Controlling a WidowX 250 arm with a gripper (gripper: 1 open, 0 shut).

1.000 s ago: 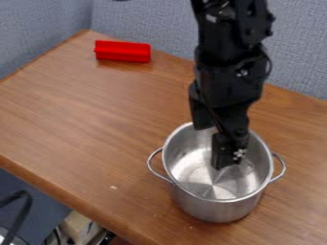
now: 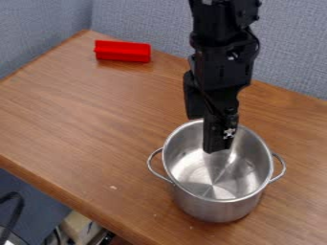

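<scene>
My black gripper (image 2: 212,124) points down over the mouth of a steel pot (image 2: 217,196) with two wire handles, at the right front of the wooden table. The gripper's lower end overlaps the back part of the pot's opening; whether its fingers are apart is hard to make out against the dark body. No object shows in it. The visible floor of the pot is bare. A red block (image 2: 122,51) lies at the back left of the table.
The wooden table (image 2: 83,124) is otherwise clear across its left and middle. Grey padded walls stand behind it. Dark cables hang beyond the front left edge.
My gripper has risen and shifted slightly left, out of the deeper part of the pot's opening. The pot and red block look unmoved.
</scene>
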